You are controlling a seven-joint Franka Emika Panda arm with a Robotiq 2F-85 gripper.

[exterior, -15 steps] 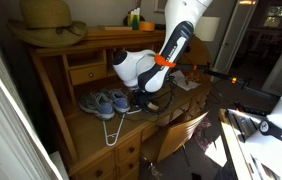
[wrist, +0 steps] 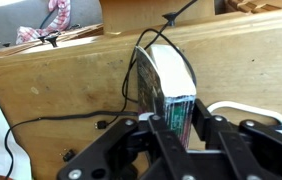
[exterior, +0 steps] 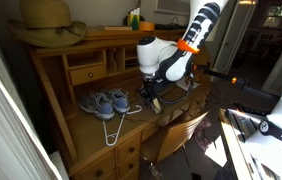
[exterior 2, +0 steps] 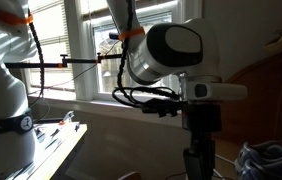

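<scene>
A small thick book or box [wrist: 173, 75], with a pale edge and a dark strip along one side, is between the fingers of my gripper in the wrist view. The fingers are shut on its near end. In exterior view 1 my gripper [exterior: 153, 102] is low over the right part of the wooden desk; the held thing is barely visible there. Whether it touches the desktop cannot be told. Exterior view 2 shows the dark gripper [exterior 2: 198, 150] pointing down, its fingertips out of sight.
Grey-blue shoes [exterior: 103, 102] and a white hanger [exterior: 111, 130] are left of the gripper on the desk. A black cable [wrist: 71, 117] runs over the wood and loops by the held thing. Drawers and cubbies [exterior: 87, 73] line the back; a straw hat [exterior: 49, 22] tops them.
In exterior view 1 the arm and gripper have moved to the right along the desk, away from the shoes. The shoes and hanger look unmoved.
</scene>
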